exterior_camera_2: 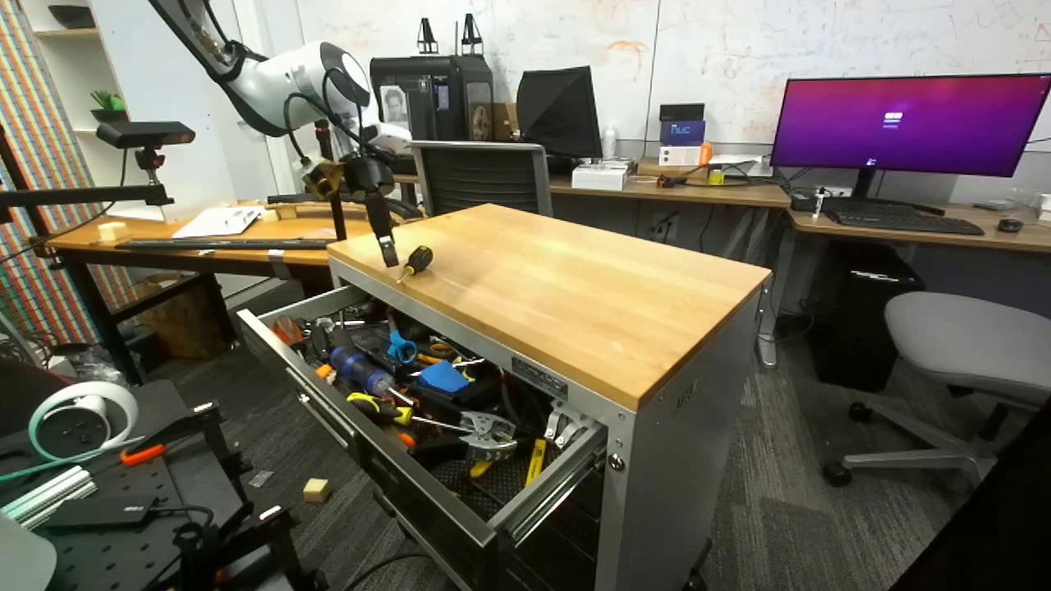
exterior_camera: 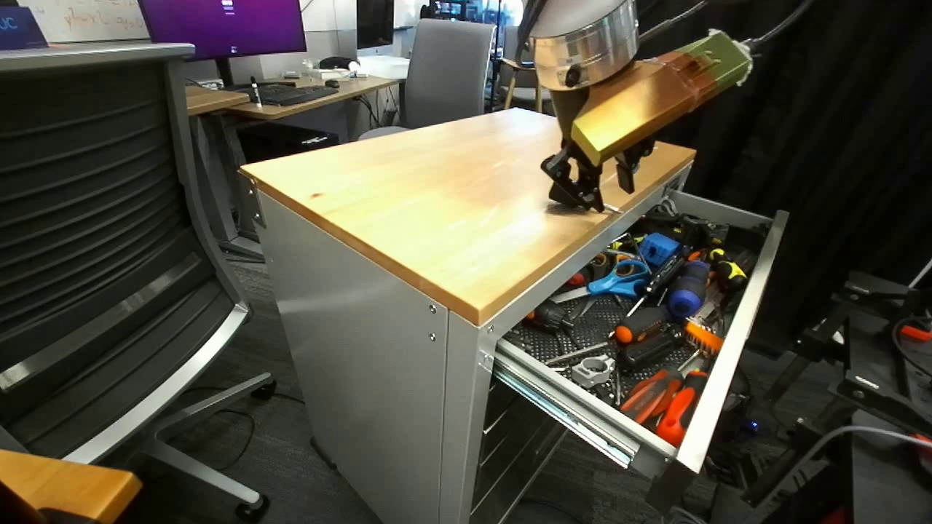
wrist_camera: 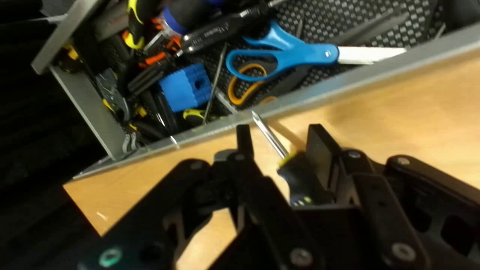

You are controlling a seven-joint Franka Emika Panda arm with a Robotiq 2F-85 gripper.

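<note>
A screwdriver with a black and yellow handle point(wrist_camera: 300, 177) and a silver shaft lies on the wooden cabinet top point(exterior_camera: 419, 209) near the edge above the open drawer; its tip points to the drawer. My gripper is low over it, fingers partly closed. In the wrist view the handle is between the fingers, close against the right finger point(wrist_camera: 318, 155), with bare wood showing beside the left one. Exterior view 2 puts the screwdriver point(exterior_camera_2: 419, 259) right beside my gripper's fingertips point(exterior_camera_2: 389, 258). Whether both fingers press on the handle cannot be made out.
The open drawer point(exterior_camera: 738, 323) holds many tools, among them blue scissors point(wrist_camera: 292, 54), a blue block point(wrist_camera: 186, 87) and a blue-handled screwdriver point(exterior_camera: 688, 288). Most of the cabinet top is clear. A chair point(exterior_camera: 96, 218) stands on the near left.
</note>
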